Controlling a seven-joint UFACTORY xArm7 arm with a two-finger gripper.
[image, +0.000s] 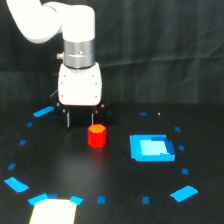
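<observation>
The white robot arm comes down from the top left, its gripper low over the dark table, with thin dark fingers that are hard to make out. A red hexagonal block sits just to the right and slightly below the gripper. Whether the two touch, and how far the fingers are apart, is unclear.
A blue-rimmed square with a pale middle lies to the right. A cream square is at the bottom left edge. Small blue marks are scattered over the dark surface, which is otherwise clear.
</observation>
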